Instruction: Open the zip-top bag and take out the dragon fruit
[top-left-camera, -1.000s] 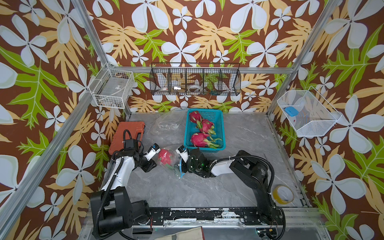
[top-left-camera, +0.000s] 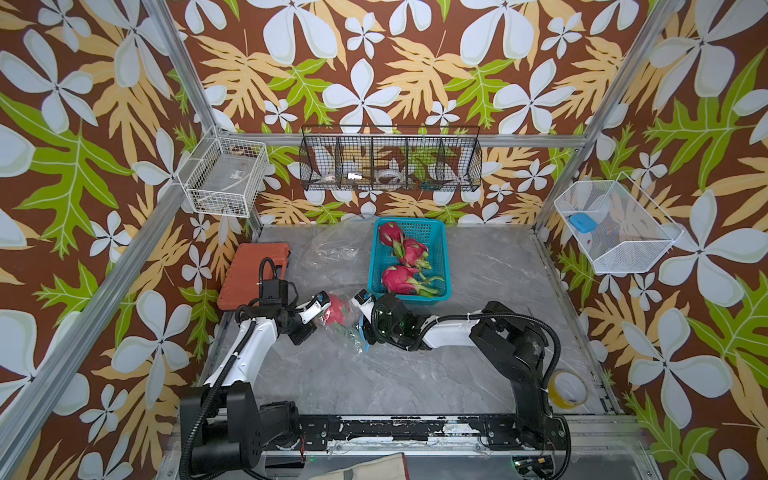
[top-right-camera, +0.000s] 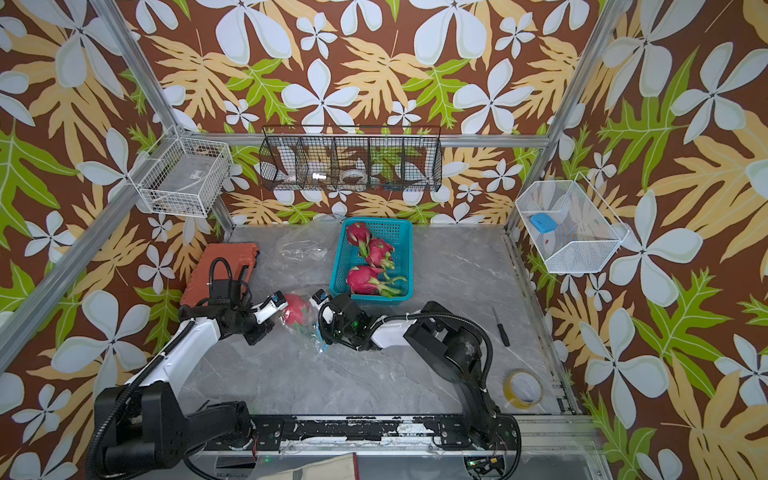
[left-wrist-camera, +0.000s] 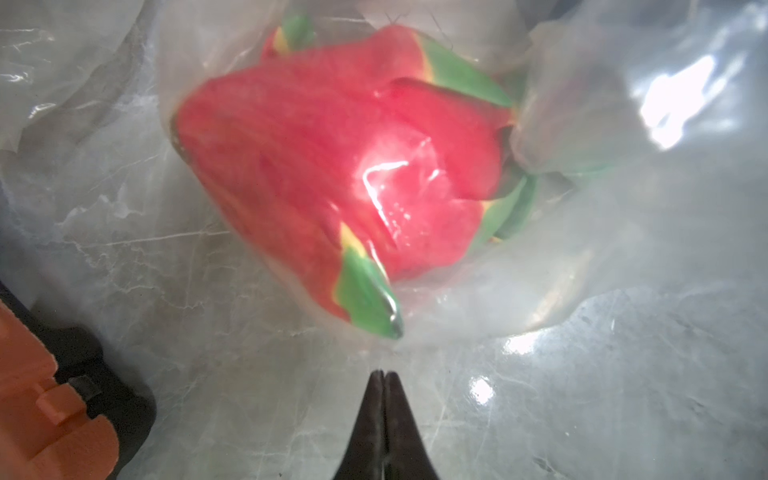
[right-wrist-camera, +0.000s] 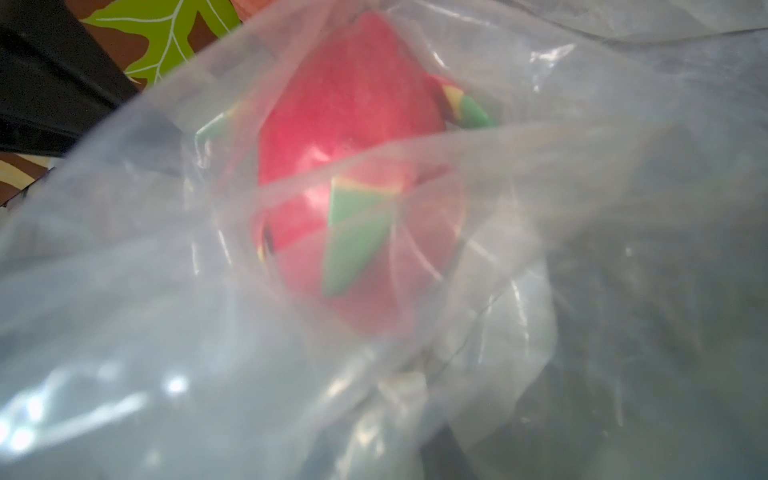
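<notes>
Inside the clear zip top bag (top-left-camera: 352, 339) lies a red dragon fruit (top-left-camera: 334, 310) with green-tipped scales. The bag's blue zip strip (top-left-camera: 364, 334) is at its right end, by my right gripper (top-left-camera: 361, 320). Cloudy plastic covers most of the right wrist view, the dragon fruit (right-wrist-camera: 352, 144) showing through it; that gripper's fingers are too hidden to read. On the bag's left side, my left gripper is shut with nothing between its fingers, its tips just below the bagged fruit (left-wrist-camera: 344, 152) in the left wrist view.
A teal basket (top-left-camera: 444, 264) with several dragon fruits stands behind my right gripper. Loose clear plastic (top-left-camera: 332, 244) lies at the back. An orange case (top-left-camera: 248, 276) sits at left, a tape roll (top-left-camera: 567, 389) and a screwdriver (top-right-camera: 501, 329) at right. The front middle is clear.
My left gripper has shifted right, closer to the bagged fruit, which it now partly overlaps in the top left view. My right gripper has stayed almost in place at the zip end.
</notes>
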